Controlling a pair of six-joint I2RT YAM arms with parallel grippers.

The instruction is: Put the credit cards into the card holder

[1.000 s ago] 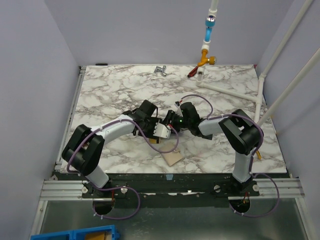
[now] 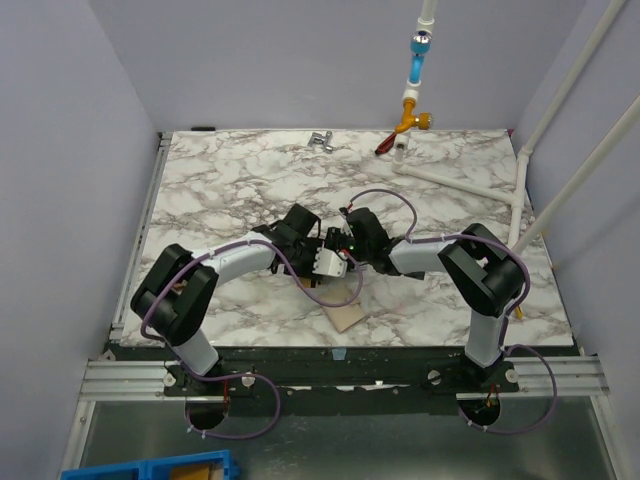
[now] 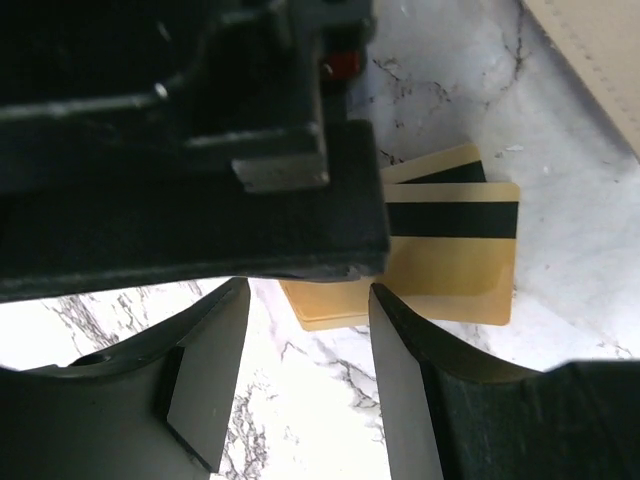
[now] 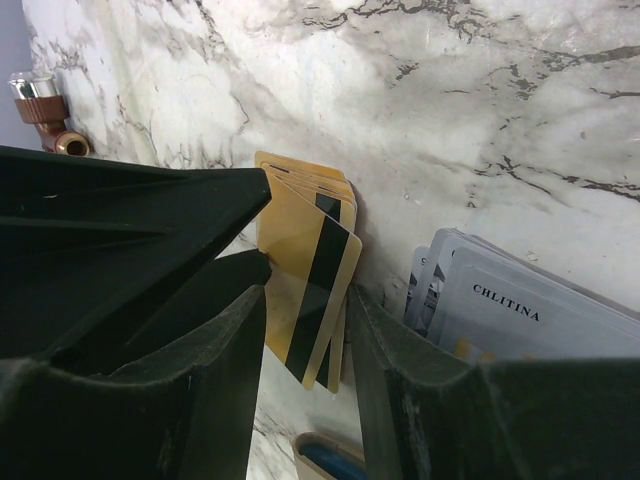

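Gold credit cards [image 4: 315,250] with black stripes lie in a loose, fanned pile on the marble table. In the left wrist view, the gold cards [image 3: 455,260] reach under the dark finger of the other arm. My left gripper has its fingers apart, with a card's corner showing in the gap. The right gripper is also open, above the pile; in its view, the left arm's black fingers [image 4: 215,195] come in at the pile's left edge. Whether any finger touches a card cannot be told. The beige card holder [image 2: 343,316] lies toward the table's front.
Grey-white cards [image 4: 520,305] printed "CHLITINA" lie to the right of the gold ones in the right wrist view. Both grippers crowd closely together. A pipe with an orange valve [image 2: 406,118] stands at the back. The table's left side is clear except for a brown pipe fitting.
My right gripper has moved left, toward the left one. The left gripper has moved slightly to the right over the gold cards.
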